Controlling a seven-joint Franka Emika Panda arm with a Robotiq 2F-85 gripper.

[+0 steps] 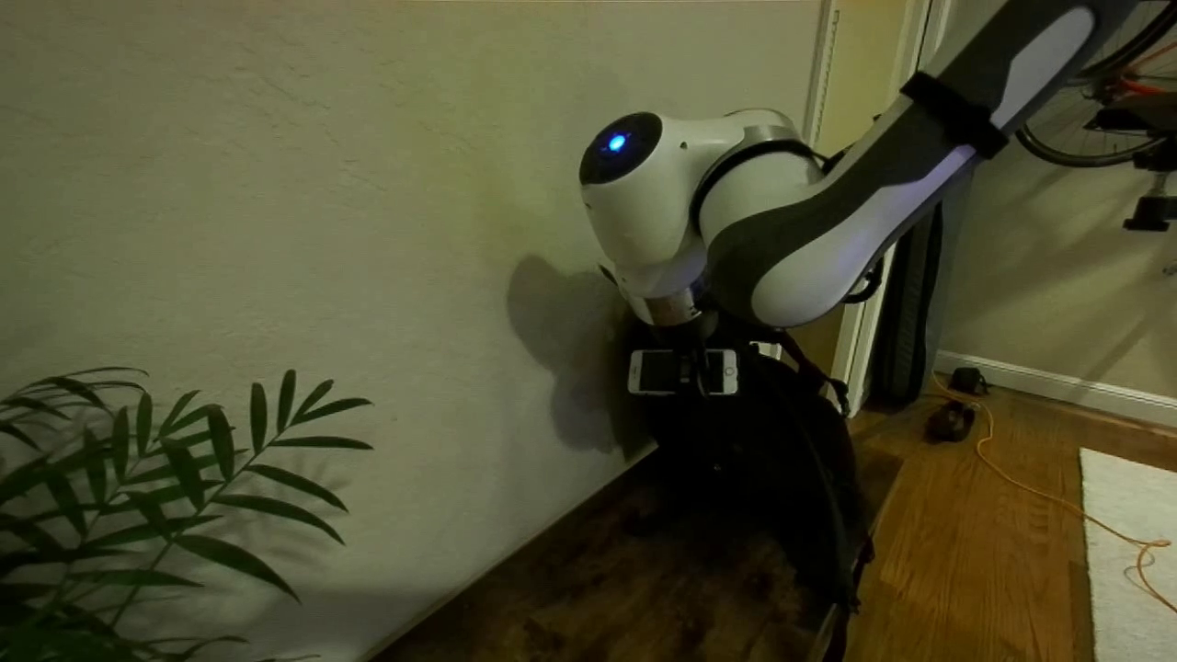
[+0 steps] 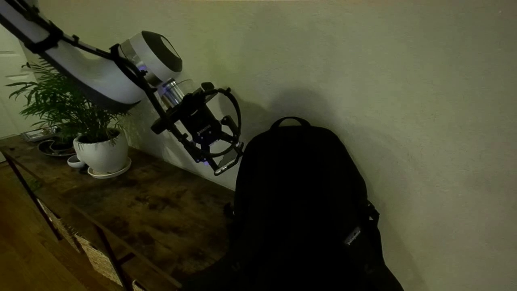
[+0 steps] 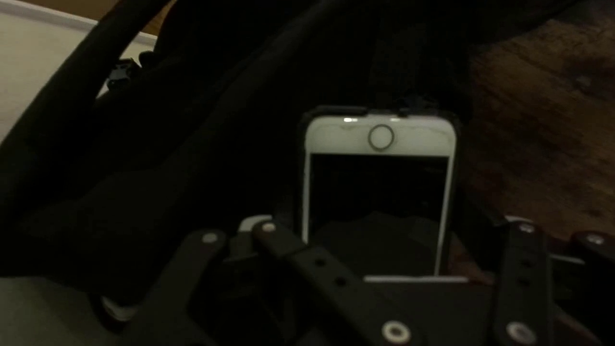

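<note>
A white-fronted phone with a dark screen and a round button is held between the fingers of my gripper. Exterior view 1 shows the phone raised off the wooden surface, its long side about level. A black backpack leans against the wall. In exterior view 2 my gripper hangs just left of the backpack's upper edge, the phone's edge close by; whether they touch I cannot tell. Much of the backpack is too dark to make out.
A wooden bench runs along the wall, clear between the backpack and a white plant pot. Leaves of a plant spread at lower left. An orange cord lies on the floor.
</note>
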